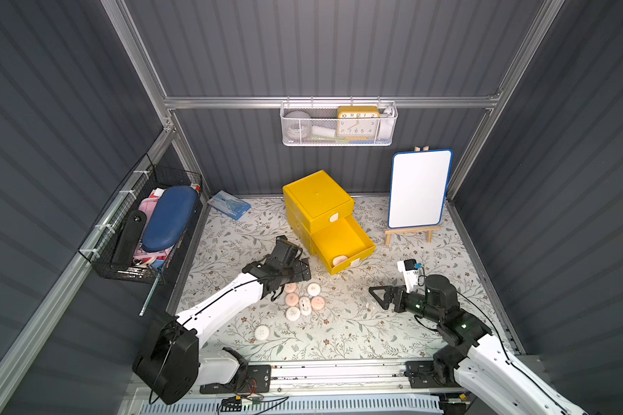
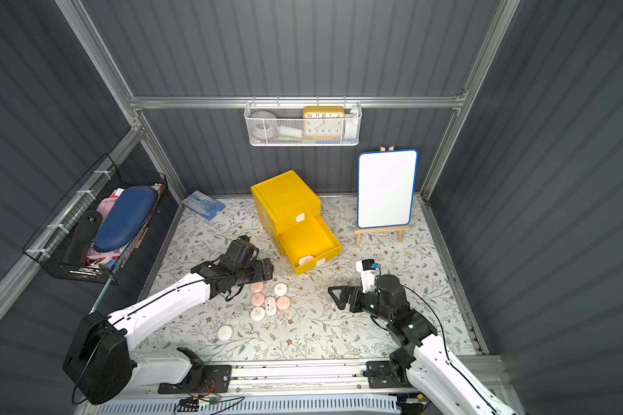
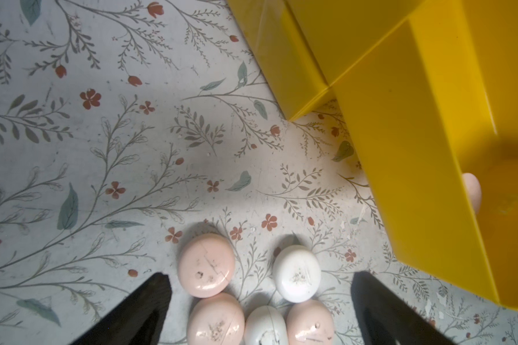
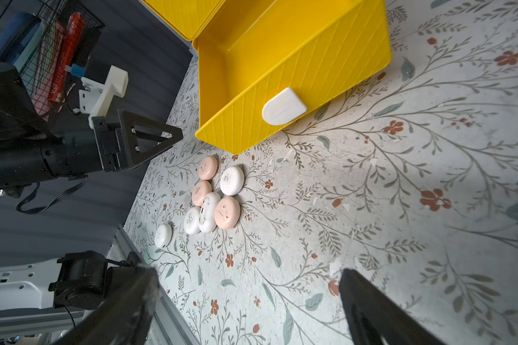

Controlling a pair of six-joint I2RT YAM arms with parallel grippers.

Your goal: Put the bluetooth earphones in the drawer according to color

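Note:
Pink round earphone cases (image 1: 317, 303) and white ones (image 1: 313, 289) lie clustered on the table; one white case (image 1: 261, 332) lies apart, nearer the front. The yellow box's lower drawer (image 1: 344, 238) is pulled out, and a single case (image 1: 339, 260), pinkish in the left wrist view, lies in its front corner. My left gripper is open above the table left of the drawer, nothing between its fingers; a pink case (image 3: 206, 265) and a white case (image 3: 296, 273) show below. Off to the right, my right gripper hangs open and empty.
The drawer's side wall (image 3: 408, 149) rises close to my left gripper. A whiteboard (image 1: 420, 188) on an easel stands at back right, a blue packet (image 1: 229, 204) at back left. Table space between the cases and my right arm is clear.

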